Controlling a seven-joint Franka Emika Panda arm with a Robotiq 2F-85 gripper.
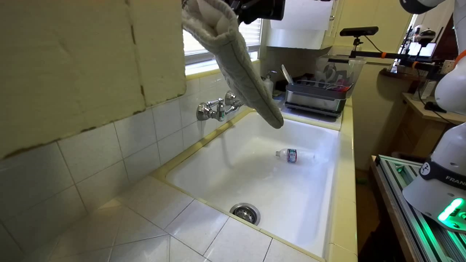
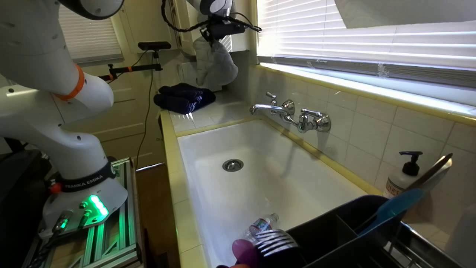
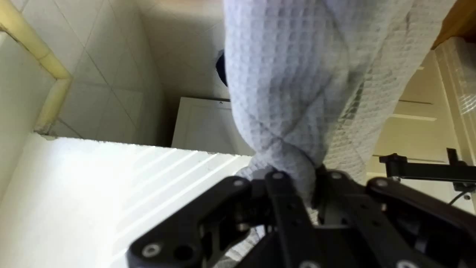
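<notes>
A grey quilted oven mitt (image 1: 244, 65) hangs in the air at the sink's near, drain end, its cuff up and its closed end pointing down to the right. In the wrist view my gripper is shut on a pinched fold of the mitt (image 3: 290, 76), whose waffle cloth fills the upper middle. The second exterior view shows the mitt (image 2: 215, 64) below the gripper (image 2: 212, 39), high near the far end of the counter. Most of the gripper is cut off by the top edge in the first exterior view.
The white sink (image 1: 279, 192) holds a clear plastic bottle (image 1: 293, 155). A dark folded cloth item (image 2: 185, 97) lies on the counter beyond the sink. Chrome taps (image 1: 216, 109) jut from the tiled wall; a dish rack (image 1: 316, 96) stands at the other end.
</notes>
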